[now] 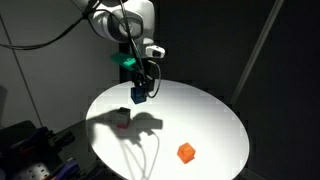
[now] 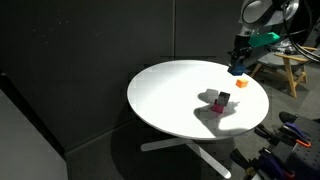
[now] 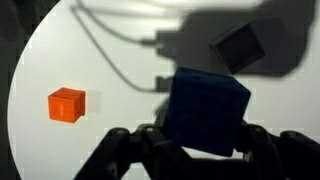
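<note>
A dark blue block [image 3: 205,108] fills the space between the fingers of my gripper, which is shut on it. In exterior view 1 this blue block [image 1: 138,96] hangs in the air above the white table, with the gripper [image 1: 137,86] over it. Below it and to the left stands a small stack: a dark block [image 1: 123,112] on top of a reddish-pink block [image 1: 122,122]. From the wrist, only the dark block's top [image 3: 238,47] shows, up and right of the held block. The two are apart.
An orange block [image 1: 186,152] lies alone on the round white table [image 1: 215,125], well away from the stack. Most of the tabletop is bare. A loop of cable hangs beside the gripper. A wooden chair [image 2: 283,72] stands beyond the table.
</note>
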